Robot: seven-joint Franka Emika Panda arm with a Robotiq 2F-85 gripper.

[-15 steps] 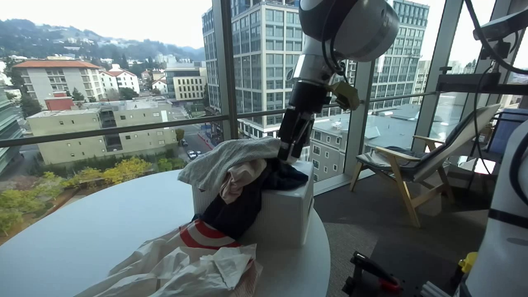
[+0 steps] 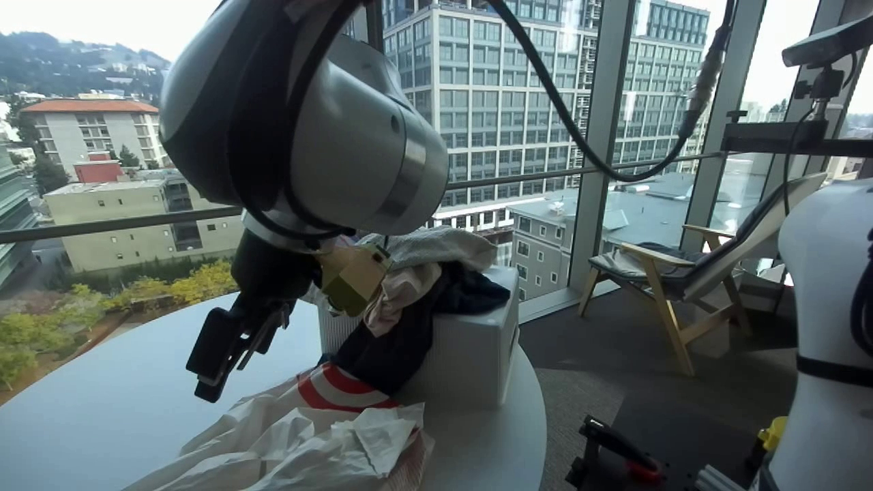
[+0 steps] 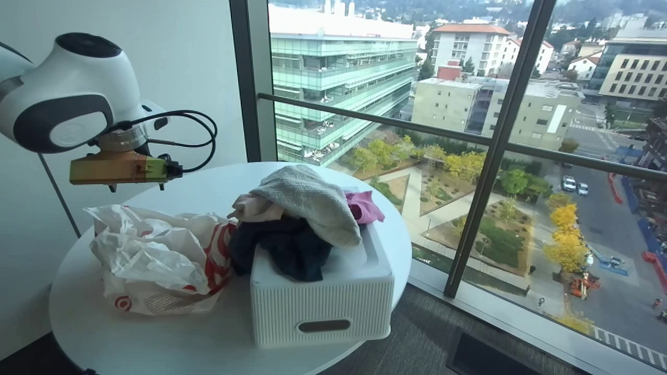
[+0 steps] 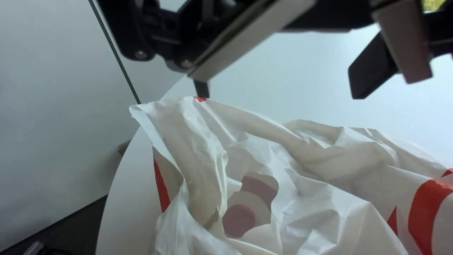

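Observation:
My gripper is open, its two fingers wide apart and nothing between them. Below it in the wrist view lies a crumpled white plastic bag [image 4: 331, 170] with red print. Its mouth is partly spread, and what is inside cannot be made out. In the second exterior view the gripper [image 3: 137, 187] hangs above the bag [image 3: 150, 250], apart from it. To the bag's right, a grey cloth [image 3: 306, 197], a dark cloth [image 3: 297, 250] and a pink-purple cloth [image 3: 363, 207] are heaped on a white ribbed box [image 3: 322, 306]. A beige-pink cloth [image 2: 397, 296] shows among them.
All this stands on a round white table [image 3: 81, 294], with bare surface toward the window behind the bag. The dark cloth drapes off the box down to the bag. A wooden armchair [image 2: 671, 270] stands on the floor beyond the table.
My arm has swung left in the first exterior view, from above the cloths' right side on the box to the side where the bag lies. Cloths, box and bag look unmoved.

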